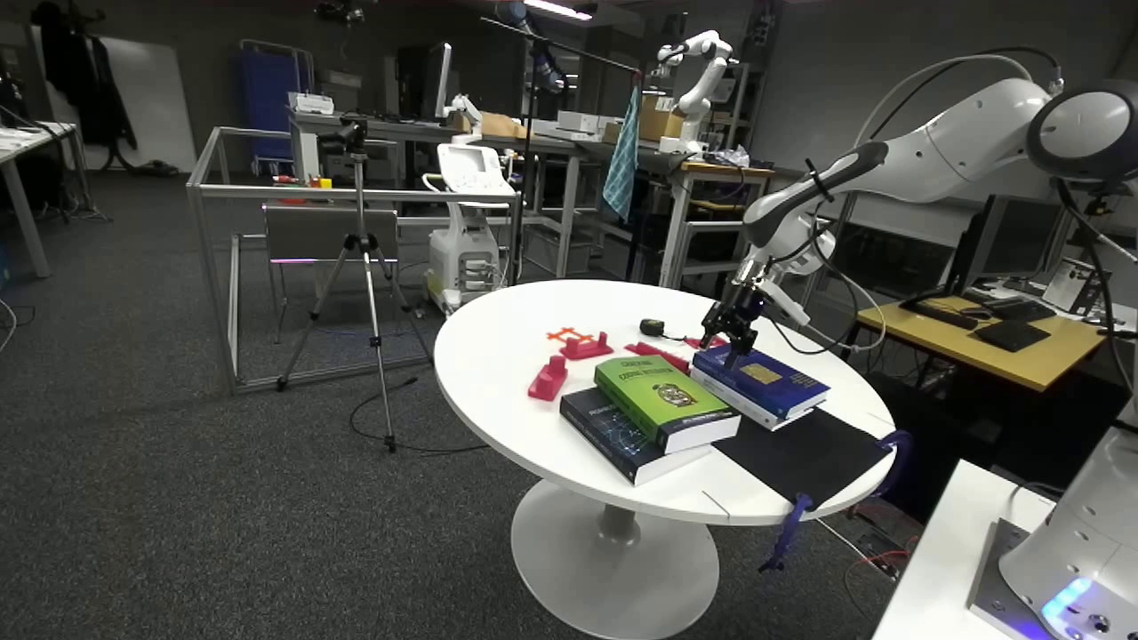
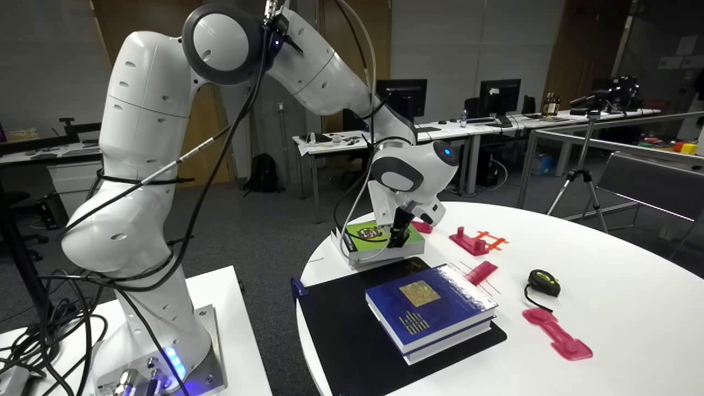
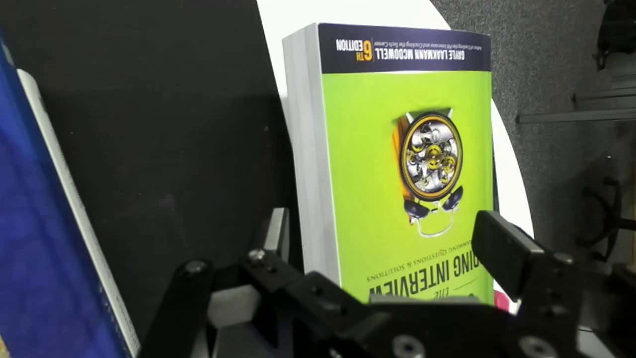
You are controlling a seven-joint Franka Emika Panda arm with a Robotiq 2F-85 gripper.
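Observation:
A thick green book (image 3: 369,149) lies cover up on a dark book (image 1: 613,427), forming a stack at the table's edge. My gripper is open with nothing held. In the wrist view one finger (image 3: 276,232) appears left of the green book's page edge, and the other finger (image 3: 504,250) overlaps its right side. Exterior view 2 has the gripper (image 2: 400,227) low by the green book (image 2: 369,234), its black fingers partly hiding it. From exterior view 1, the gripper (image 1: 731,329) overlaps the blue book; its height is hard to judge.
Two stacked books, a blue one (image 2: 422,307) on top, rest on a black mat (image 2: 343,317). Beyond lie a tape measure (image 2: 543,282) and several pink pieces, one a pink bar (image 2: 557,333). The white round table (image 2: 633,317) has free room on its far side.

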